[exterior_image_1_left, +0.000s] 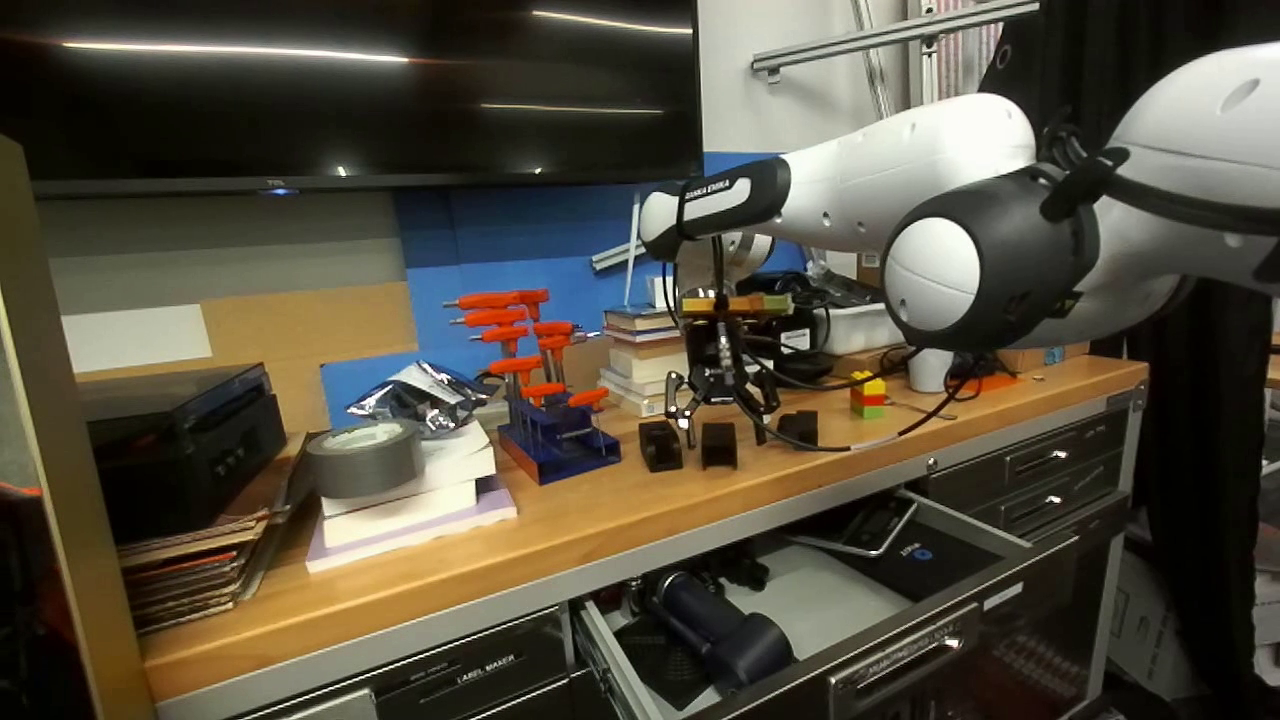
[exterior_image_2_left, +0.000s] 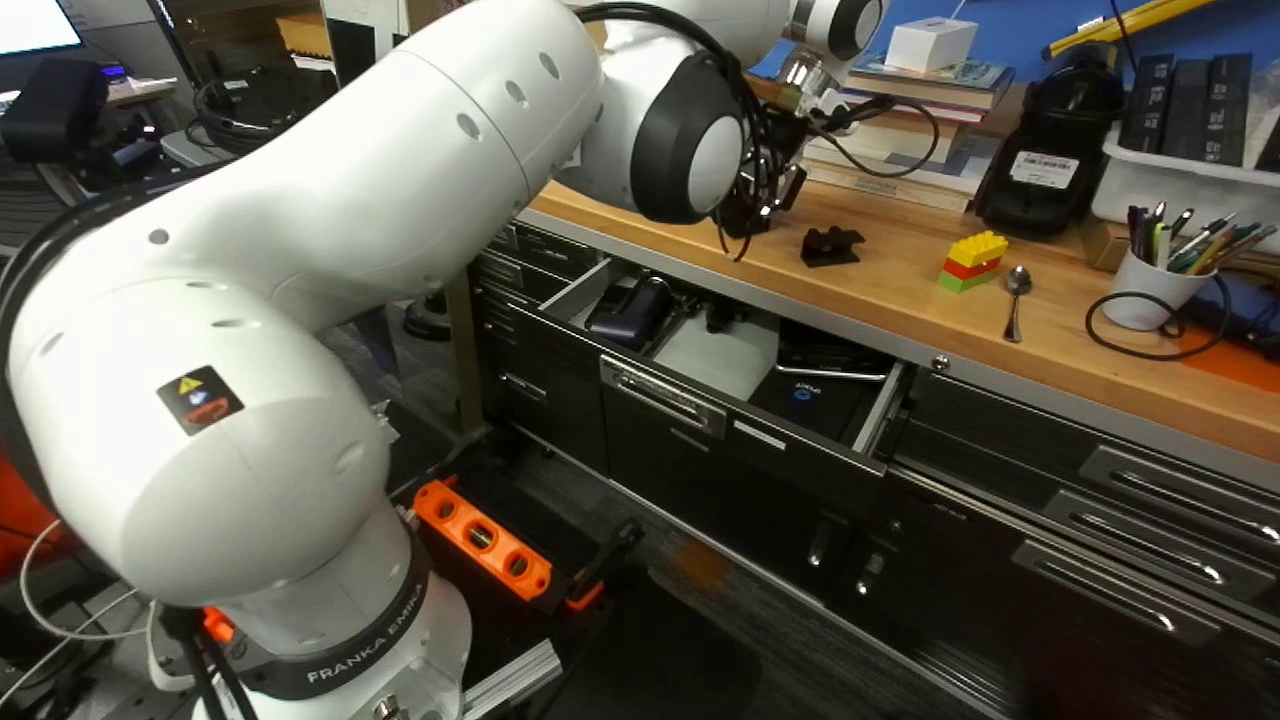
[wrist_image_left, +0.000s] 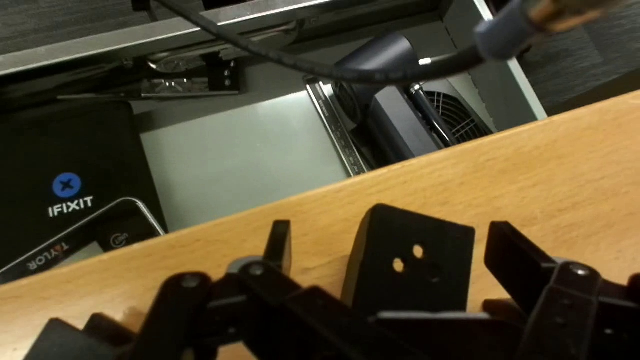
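Note:
My gripper (exterior_image_1_left: 723, 430) points down over the wooden worktop and is open, its two fingers spread wide. In the wrist view a black block (wrist_image_left: 441, 258) with small holes lies between the fingers, with a gap on both sides. In exterior view 1 this looks like the middle black block (exterior_image_1_left: 719, 448). Close to its left is another black block (exterior_image_1_left: 660, 448), and a third black piece (exterior_image_1_left: 798, 427) lies to the right. Exterior view 2 shows the gripper (exterior_image_2_left: 768, 214) only partly, behind cables.
Below the worktop's front edge, a drawer stands open with a dark hair-dryer-like tool (exterior_image_1_left: 720, 630) inside. A blue rack (exterior_image_1_left: 558, 444) of red-handled tools stands left of the blocks. Toy bricks (exterior_image_2_left: 972, 259) and a spoon (exterior_image_2_left: 1017, 288) lie to the right. A loose cable hangs by the gripper.

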